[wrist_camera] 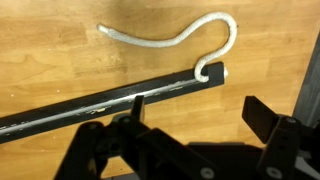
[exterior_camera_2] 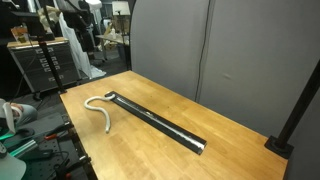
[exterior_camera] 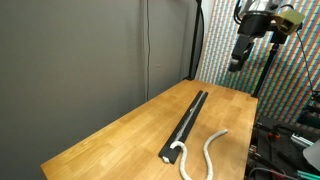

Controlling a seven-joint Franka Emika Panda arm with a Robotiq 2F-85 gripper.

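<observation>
A white, cord-like piece [wrist_camera: 150, 43] lies in a hooked curve on the wooden table. One end rests on the end of a long black channel [wrist_camera: 60, 112], and the other lies loose on the wood, as exterior view 2 shows for the cord [exterior_camera_2: 105, 113] and the channel [exterior_camera_2: 160, 122]. A thin pale line runs along the channel; whether it is a groove or an insert, I cannot tell. My gripper is open and empty, its fingers spread wide. In exterior view 1 the gripper [exterior_camera: 252, 64] hangs high above the table's right side.
The table [exterior_camera: 110, 145] is bare on only one side of the channel. A grey partition [exterior_camera: 90, 70] stands along one long side. A dark upright post [exterior_camera_2: 300, 90] rises at the far right in exterior view 2.
</observation>
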